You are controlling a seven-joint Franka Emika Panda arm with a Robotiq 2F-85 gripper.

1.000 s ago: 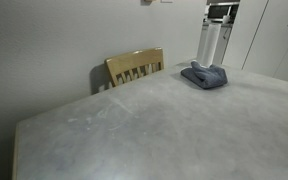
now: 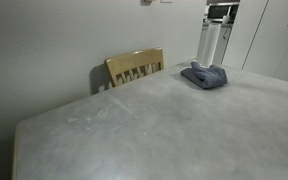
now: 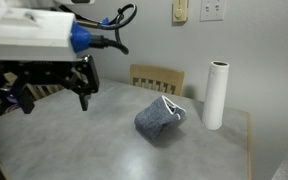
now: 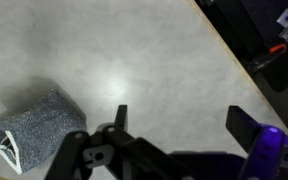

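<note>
A dark grey-blue cloth with a white edge [image 3: 160, 118] lies bunched on the table, toward the far side. In the wrist view the same cloth [image 4: 42, 132] shows at the lower left, off to the side of my fingers and apart from them. My gripper is open, with only bare tabletop visible between its fingers. In exterior view 2 the arm fills the upper left, with the gripper well above the table. Exterior view 1 shows the cloth [image 2: 204, 76] near the far edge and no part of the gripper.
A white paper towel roll [image 3: 215, 96] stands upright to the right of the cloth. Behind the table is a wooden chair [image 3: 156, 78]. The grey tabletop [image 2: 134, 125] is otherwise clear. Past the table edge, the wrist view shows dark equipment [image 4: 262, 40].
</note>
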